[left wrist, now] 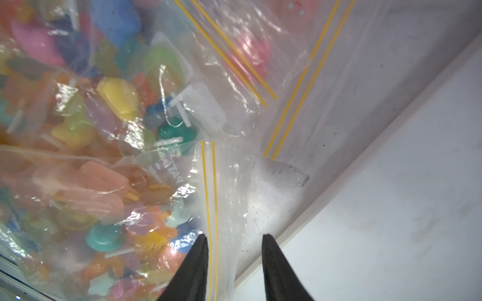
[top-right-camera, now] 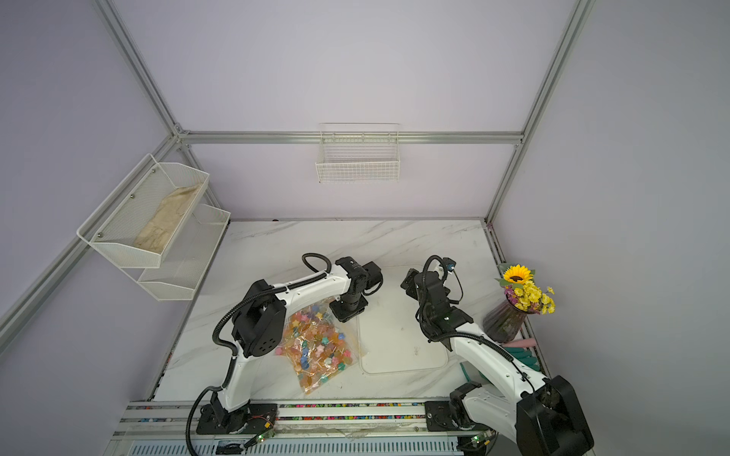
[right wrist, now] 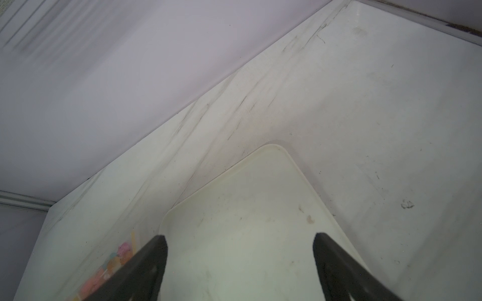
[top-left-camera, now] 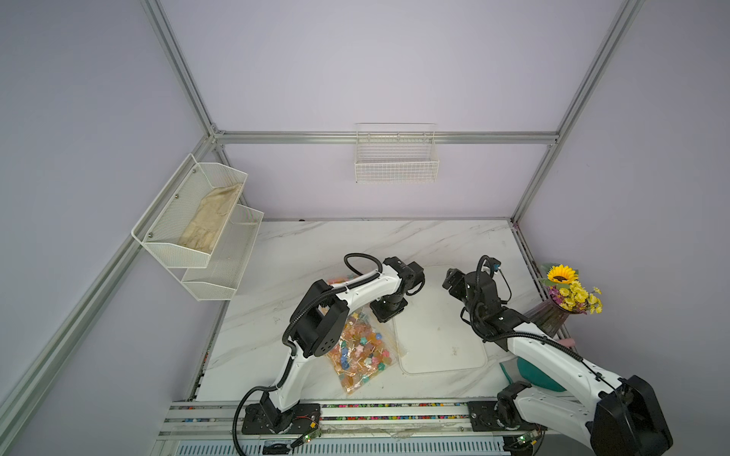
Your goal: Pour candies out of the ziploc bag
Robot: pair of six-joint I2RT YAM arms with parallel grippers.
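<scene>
Clear ziploc bags of colourful candies lie on the marble table just left of a white tray. My left gripper hangs low over the bags' zip edges; in the left wrist view its fingers stand apart, one over a yellow-lined seal, and I see nothing held between them. My right gripper is open above the tray, with only the empty tray surface showing between its fingers.
A flower vase and teal and pink items sit at the right edge. Wire shelves hang on the left wall, a wire basket at the back. The table's back is clear.
</scene>
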